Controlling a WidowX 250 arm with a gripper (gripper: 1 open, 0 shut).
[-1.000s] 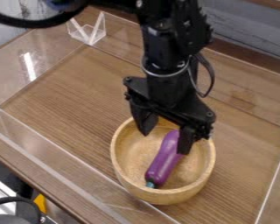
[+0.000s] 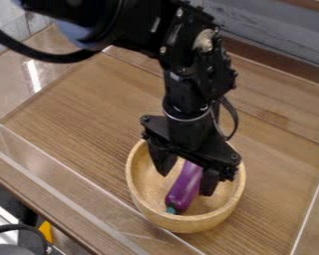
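Note:
A round tan bowl [image 2: 149,199] sits on the wooden table toward the front. In it lies a long purple object [image 2: 183,187], like an eggplant, angled with its greenish tip toward the front, partly hidden by the gripper. My black gripper [image 2: 189,159] is low over the bowl's back half, its fingers spread open on either side above the purple object. Whether they touch it is unclear.
The wooden table [image 2: 69,120] is clear to the left and right of the bowl. A pale wall or ledge runs along the back. Cables and a small yellow item lie at the lower left edge.
The arm's upper part has shifted slightly and the gripper sits a little differently over the bowl. The bowl and purple object look about the same.

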